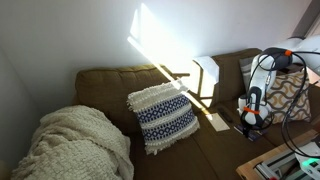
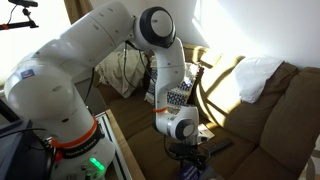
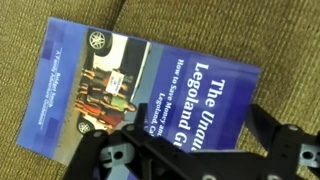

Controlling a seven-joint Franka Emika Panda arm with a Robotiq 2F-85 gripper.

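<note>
A blue paperback book (image 3: 190, 90) with Legoland in its title and a photo of people by a vehicle lies flat on the brown couch, cover up. Above it, my gripper stands open, its fingers spread across the lower right part of the cover in the wrist view, with nothing gripped between them. The fingers hide part of the book's lower edge. In exterior view 2 the gripper (image 2: 188, 155) points down low over the couch seat, and the book (image 2: 192, 170) shows only in part near the bottom edge.
On the couch (image 1: 190, 155) are a blue-and-white patterned pillow (image 1: 165, 117), a cream blanket (image 1: 78, 145) and a pale sheet (image 1: 218, 122). Wooden table edge (image 1: 255, 165) lies near the arm. Open seat surrounds the pillow.
</note>
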